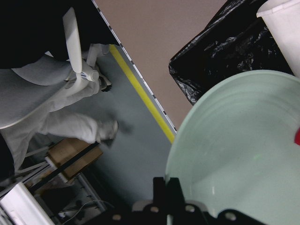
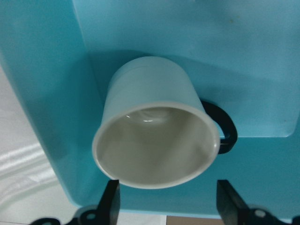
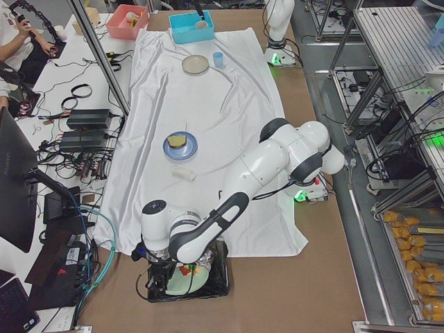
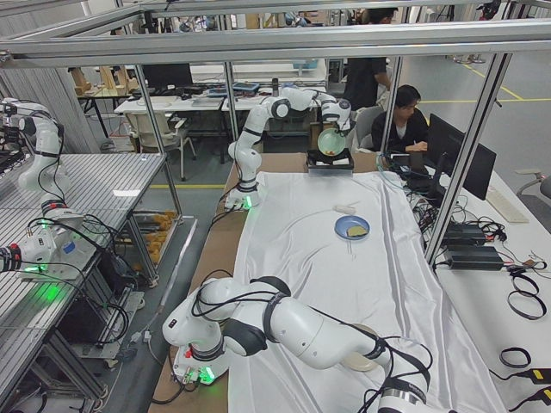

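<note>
My left gripper is shut on the rim of a pale green plate, held tilted over a black bag-lined bin with a paper cup in it. Red and yellow bits are on the plate. In the right wrist view a white mug with a black handle stands upright in a blue bin; my right gripper stands open at its mouth, nothing between the fingers.
On the white cloth are a blue plate with a yellow item, a beige plate, a blue cup and a pale item. A monitor and electronics line the side table.
</note>
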